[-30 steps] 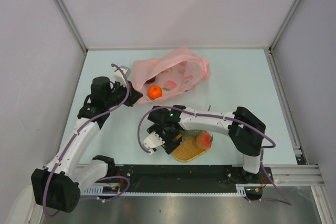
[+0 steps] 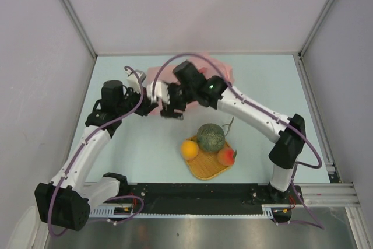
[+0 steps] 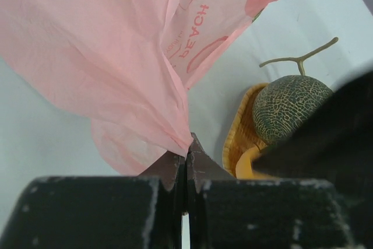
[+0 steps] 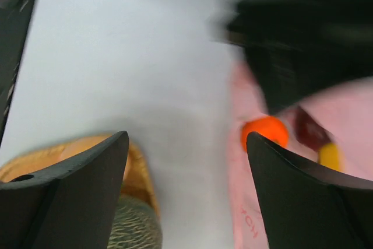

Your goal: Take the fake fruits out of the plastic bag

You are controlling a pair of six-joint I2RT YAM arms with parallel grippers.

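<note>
The pink plastic bag [image 2: 224, 69] lies at the back of the table. Its thin edge is pinched at the tips of my left gripper, which is shut on it. Inside the bag, the right wrist view shows an orange fruit [image 4: 266, 130], a dark red one [image 4: 309, 129] and part of a yellow one [image 4: 330, 155]. My right gripper is open with nothing between its fingers; in the top view it is blurred near the bag's front edge. A wicker basket [image 2: 205, 167] holds a green melon [image 2: 210, 137], an orange-yellow fruit [image 2: 189, 149] and a peach [image 2: 227, 156].
The table [image 2: 265, 86] is clear on the right and at the front left. My left arm [image 4: 344, 33] crosses the upper right of the right wrist view, close to the bag.
My right gripper has swung from the basket back toward the bag. The melon and the orange-yellow fruit in the basket are now uncovered. The left gripper and bag look still.
</note>
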